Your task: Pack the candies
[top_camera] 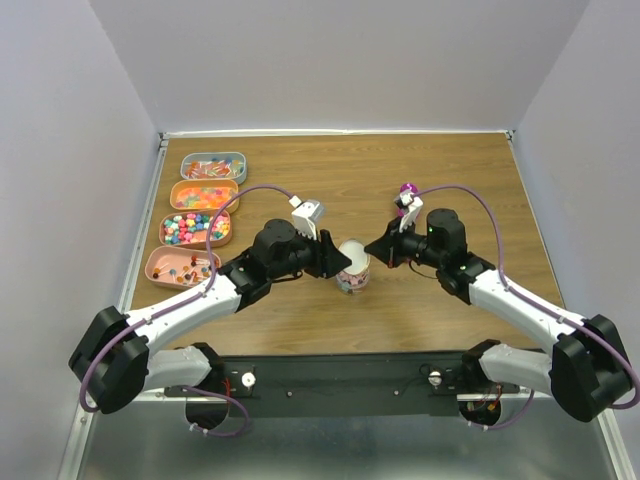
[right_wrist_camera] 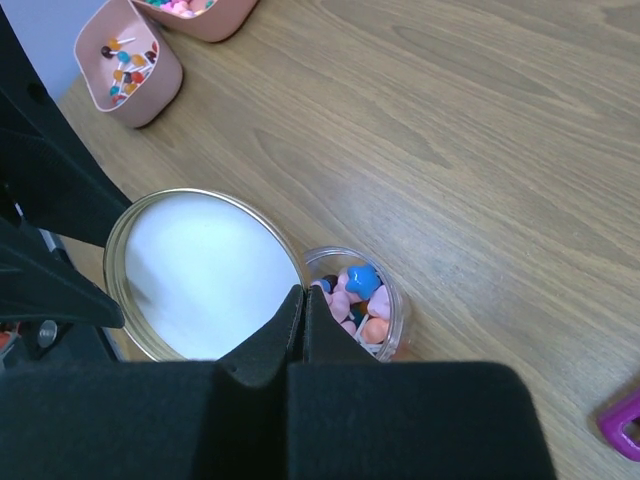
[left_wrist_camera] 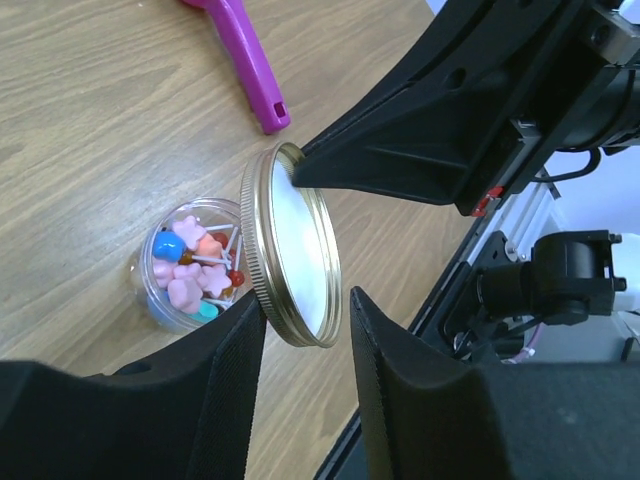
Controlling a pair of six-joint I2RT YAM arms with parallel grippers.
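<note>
A round metal-rimmed lid (left_wrist_camera: pixel 300 250) with a white inside is held upright at an angle by my right gripper, which is shut on its edge. Just below and beside it stands a clear jar (left_wrist_camera: pixel 185 280) full of candies (right_wrist_camera: pixel 360 305). My left gripper is part open, its fingertips at the lid's lower rim; whether they touch it I cannot tell. In the top view both grippers meet over the jar at mid-table.
Four candy trays line the table's left side, among them a pink one (top_camera: pixel 160 270) with lollipops. A purple tool (left_wrist_camera: pixel 240 60) lies behind the right gripper. The back middle of the table (top_camera: pixel 310 165) is clear.
</note>
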